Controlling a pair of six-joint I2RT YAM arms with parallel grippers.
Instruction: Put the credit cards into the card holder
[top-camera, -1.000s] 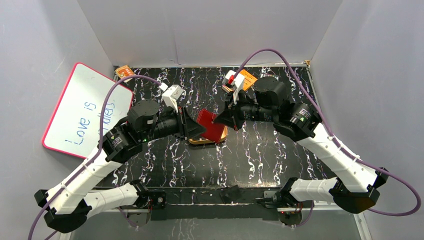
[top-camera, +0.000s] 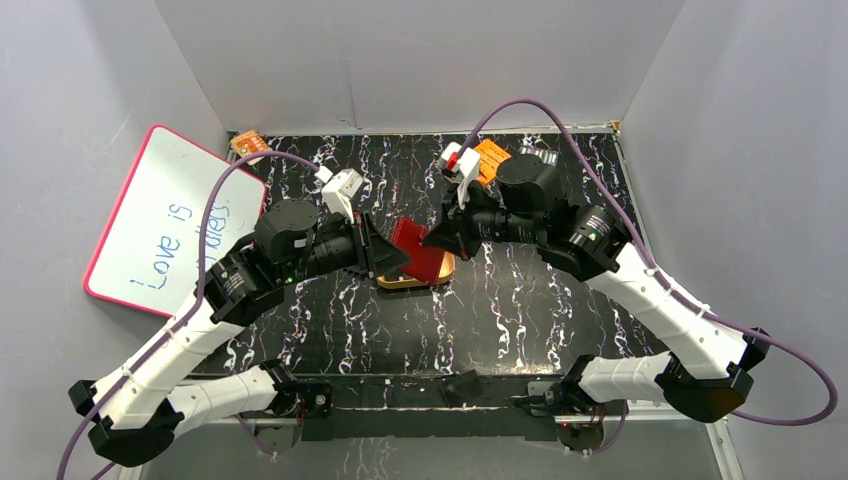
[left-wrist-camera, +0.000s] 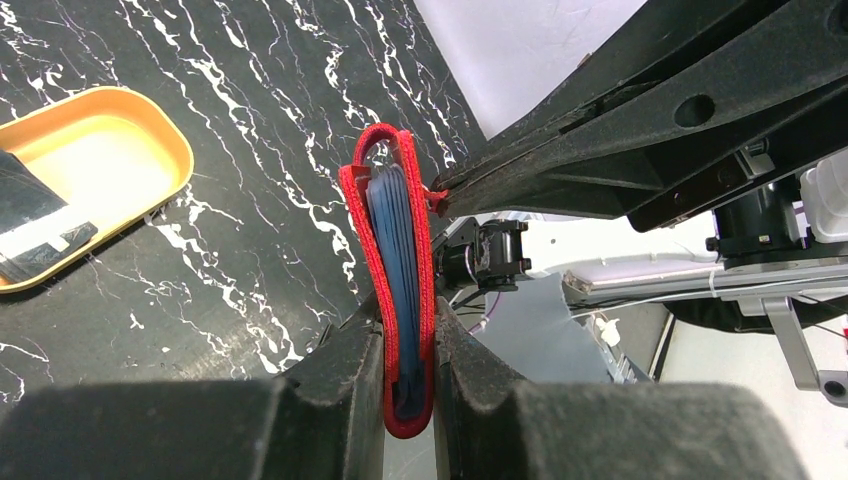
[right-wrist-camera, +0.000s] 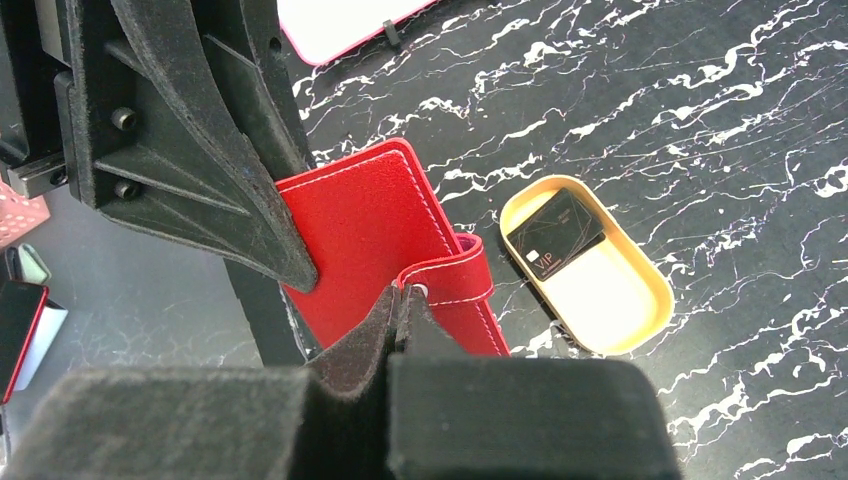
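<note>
A red card holder (left-wrist-camera: 425, 330) with white stitching and blue inner sleeves is raised above the table, standing on edge with my left gripper shut on its lower part. Its strap (right-wrist-camera: 455, 272) with a snap shows in the right wrist view. My right gripper is shut, fingertips touching the strap's end; whether the strap is pinched between them, I cannot tell. Beyond the holder, a black VIP card (right-wrist-camera: 556, 234) lies in a yellow tray (right-wrist-camera: 650, 338). In the top view the holder mostly hides this tray.
A whiteboard (top-camera: 160, 235) with blue writing leans at the left. Orange items (top-camera: 490, 160) lie at the back right, and another orange item (top-camera: 250, 143) at the back left. Bare marbled table (top-camera: 520, 330) surrounds the tray.
My right gripper has shifted slightly left toward the card holder. The left arm has stayed nearly still with the holder in its grip.
</note>
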